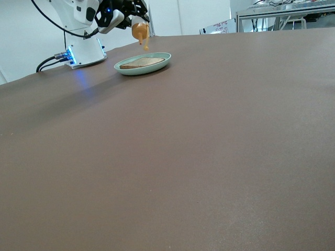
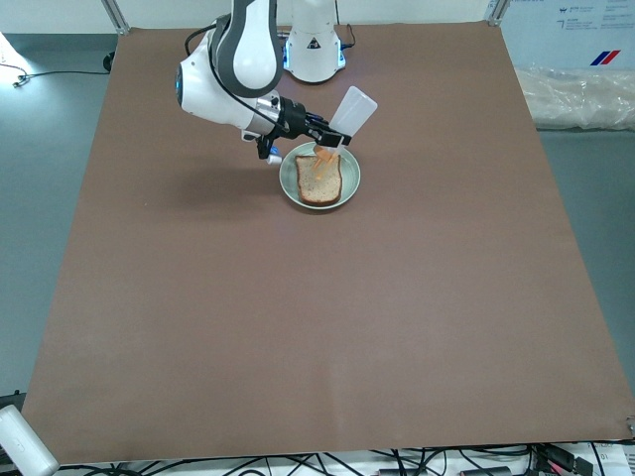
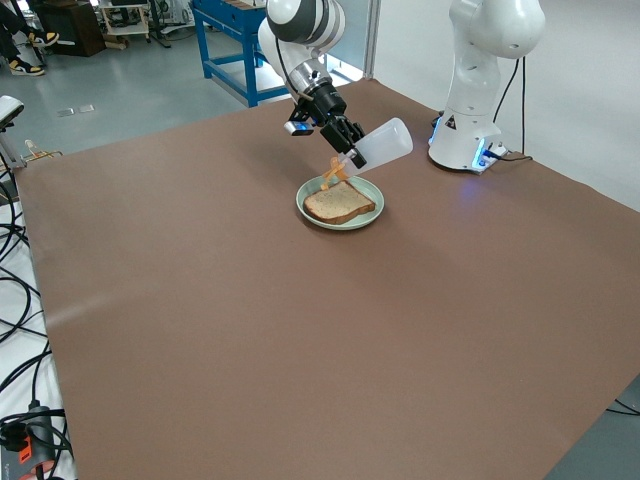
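My gripper (image 3: 352,148) is shut on a translucent white bottle (image 3: 383,142), held tilted, spout down, over a pale green plate (image 3: 360,219). An orange, sauce-like piece (image 1: 140,31) with drips hangs at the bottle's lower end, above a slice of bread (image 3: 338,205). In the left view the bottle (image 2: 353,111) sticks out up and right from the gripper, and the orange piece overlaps the bread (image 2: 319,188). The bread lies flat on the plate.
The brown table (image 2: 327,317) is clear apart from the plate and the robot base (image 3: 462,140) behind it. Cables (image 3: 30,360) run along the table's outer edge.
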